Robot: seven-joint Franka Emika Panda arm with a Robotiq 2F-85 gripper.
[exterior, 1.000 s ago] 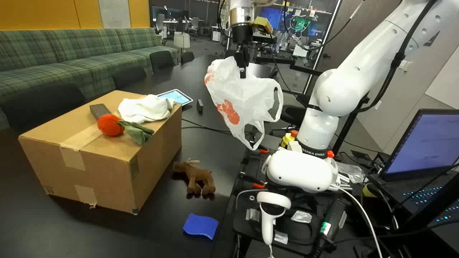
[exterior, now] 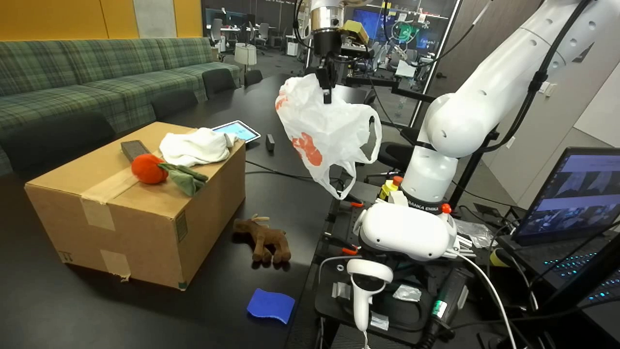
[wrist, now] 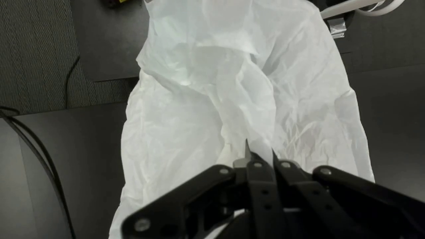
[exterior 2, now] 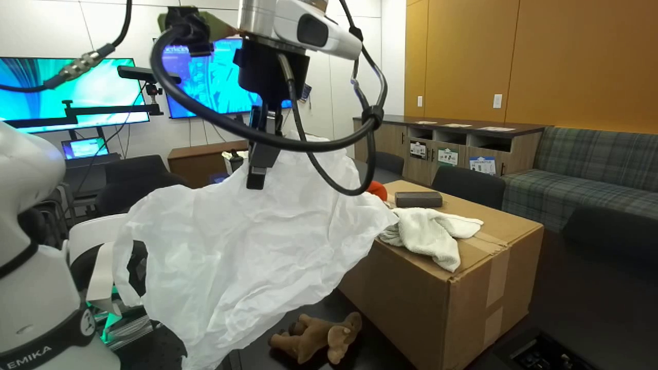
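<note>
A white plastic bag (exterior: 327,131) with orange-red print hangs in the air from my gripper (exterior: 327,100), clear of the black table. Its handle loops dangle at the lower right in exterior view 1. The fingers (exterior 2: 256,176) are closed together on the bag's film, pinching a fold of it. In the wrist view the bag (wrist: 179,127) spreads out beneath my gripper and fills most of the middle. Whether anything is inside the bag cannot be made out.
A large cardboard box (exterior: 110,232) stands on the table, with a white cloth (exterior: 194,146), a red plush (exterior: 148,169) and a dark grey block (exterior: 134,150) on top. Beside it lie a brown plush moose (exterior: 262,238) and a blue sponge (exterior: 271,305). A tablet (exterior: 238,131) rests behind.
My gripper and the bag have risen very slightly. The things on the table and on the box have stayed put.
</note>
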